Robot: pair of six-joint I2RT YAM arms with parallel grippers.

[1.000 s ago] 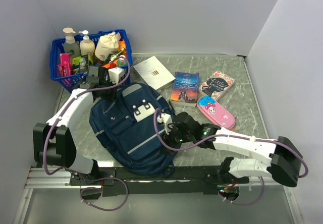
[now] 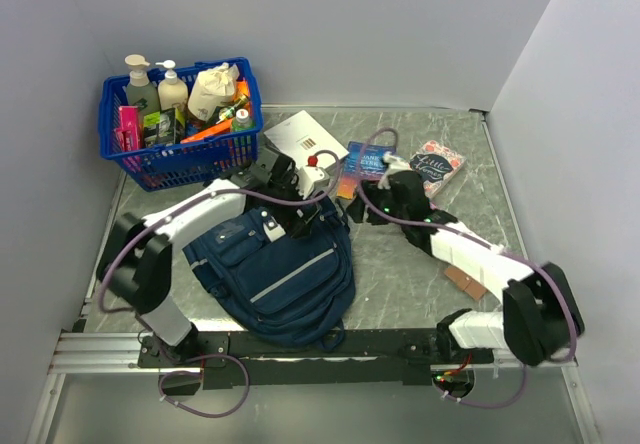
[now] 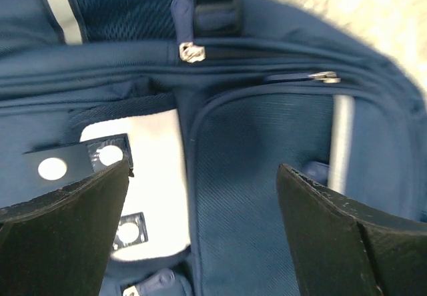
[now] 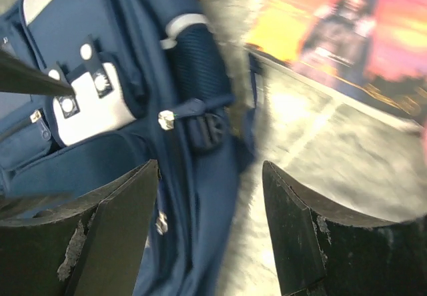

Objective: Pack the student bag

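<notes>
A navy backpack [image 2: 280,284] lies flat on the counter, its zips, buckles and white patch showing under my left gripper. That gripper hangs open over the bag's upper middle, nothing between its fingers. My right gripper is open over the bag's right edge and strap, with bare counter beside it. Beyond the strap lie the Jane Eyre book [image 2: 365,156], the Little Women book [image 2: 436,162] and a white booklet [image 2: 300,134]. The pink pencil case is mostly hidden by the right arm.
A full blue basket [image 2: 180,164] of bottles and packets stands back left. A small brown item [image 2: 465,282] lies at the front right. Bare counter [image 2: 390,304] shows right of the bag, and walls close in on the sides.
My left gripper has swung from near the basket rightward over the bag's middle. My right gripper has moved back from the bag's front toward the books, now covering the pencil case.
</notes>
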